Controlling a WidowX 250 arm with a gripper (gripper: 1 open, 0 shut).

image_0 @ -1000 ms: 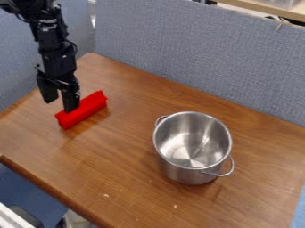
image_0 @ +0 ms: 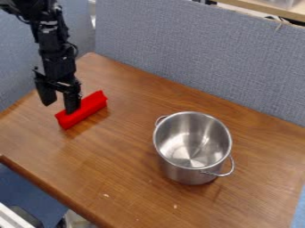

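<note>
My black gripper [image_0: 57,96] is low at the left of the table, one finger down at the near upper part of a red oblong block [image_0: 86,112] lying diagonally on the wood. The other finger hangs to the left of the block. The fingers look spread apart; whether they touch the block is unclear. A steel pot [image_0: 191,142] with two side handles stands on the right half of the table.
The wooden table [image_0: 131,187] is clear between block and pot and at the front. Grey padded walls [image_0: 202,62] border the back and left.
The gripper has shifted slightly and opened a little. The block and pot look unmoved.
</note>
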